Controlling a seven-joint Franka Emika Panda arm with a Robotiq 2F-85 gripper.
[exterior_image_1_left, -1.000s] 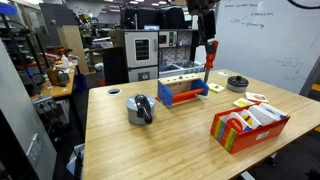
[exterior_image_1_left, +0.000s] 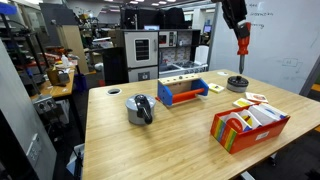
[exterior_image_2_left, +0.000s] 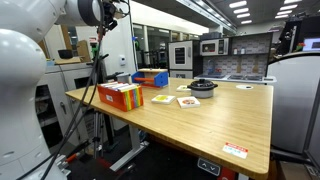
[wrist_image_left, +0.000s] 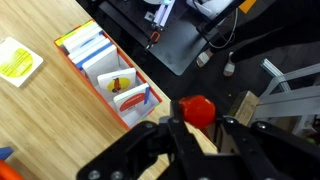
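A red-handled tool (exterior_image_1_left: 242, 40) with a thin dark lower end hangs upright, high over the right side of the table. My gripper (exterior_image_1_left: 239, 24) is shut on its upper part. In the wrist view the red end (wrist_image_left: 197, 110) shows between the dark fingers, and the rest of the tool is foreshortened. Beyond it lies a red box (wrist_image_left: 143, 77) holding several white, yellow and red items. The tool hangs well clear of the table and touches nothing there.
The red box (exterior_image_1_left: 231, 142) stands at the table's near right edge. A silver pot (exterior_image_1_left: 139, 109) is left of centre, with a blue and red rack (exterior_image_1_left: 184, 97) behind it. A dark round pot (exterior_image_1_left: 237, 84) and yellow cards (exterior_image_1_left: 244, 102) lie farther right. The table's left front is clear.
My gripper has moved right and upward in exterior view 1, carrying the red-handled tool with it. The objects on the table stay where they were.
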